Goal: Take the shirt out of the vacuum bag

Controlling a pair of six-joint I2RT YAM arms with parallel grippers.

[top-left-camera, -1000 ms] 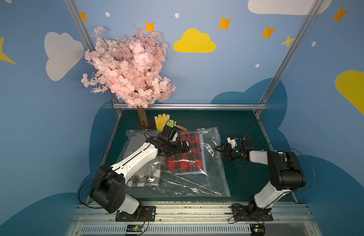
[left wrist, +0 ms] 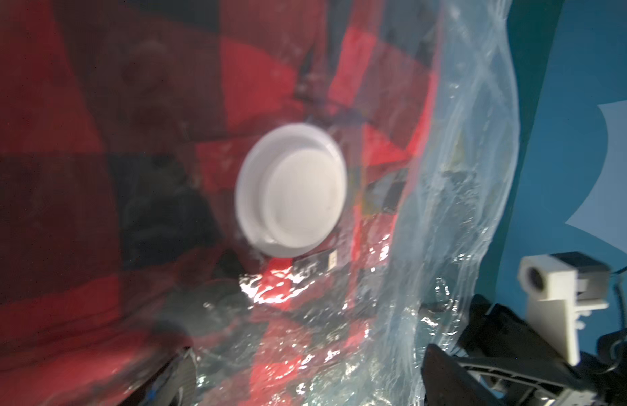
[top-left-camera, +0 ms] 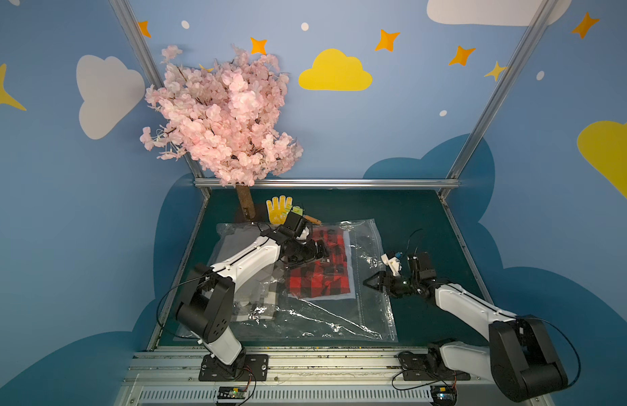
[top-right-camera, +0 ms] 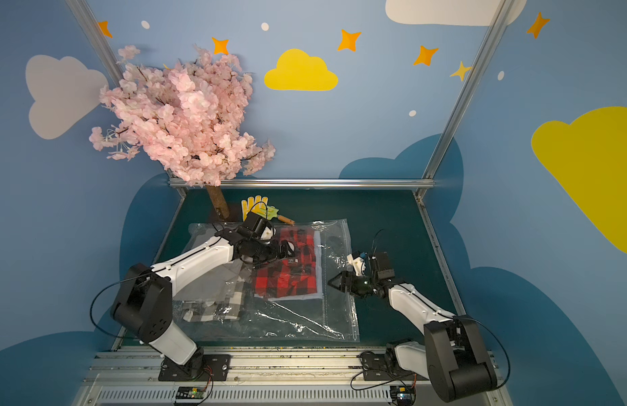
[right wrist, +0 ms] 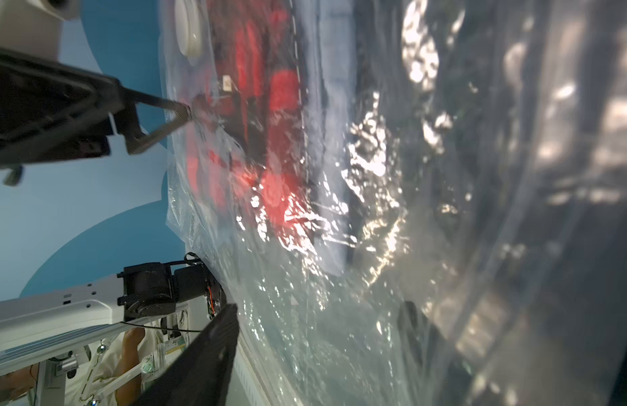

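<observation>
The clear vacuum bag [top-left-camera: 327,318] lies flat on the dark green table, holding a folded red-and-black plaid shirt [top-left-camera: 320,280] and greyish cloth [top-left-camera: 256,301]. My left gripper [top-left-camera: 325,250] is open over the red shirt. Below it, in the left wrist view, a round white valve [left wrist: 291,189] sits on the film, level with the gap between the fingers. At the bag's right edge, my right gripper [top-left-camera: 369,280] has its fingers apart. One finger [right wrist: 205,358] shows sharply in the right wrist view; the other finger [right wrist: 415,331] looks hazy, apparently behind the film.
Behind the bag lie a yellow glove-shaped item [top-left-camera: 278,208] and a wooden-handled tool [top-left-camera: 312,220]. A pink blossom tree [top-left-camera: 225,115] stands at the back left. Bare green table [top-left-camera: 408,209] shows at the back right.
My right gripper came toward the front, its elbow swinging outward to the right. My left gripper has shifted slightly right, and it now covers the valve from above.
</observation>
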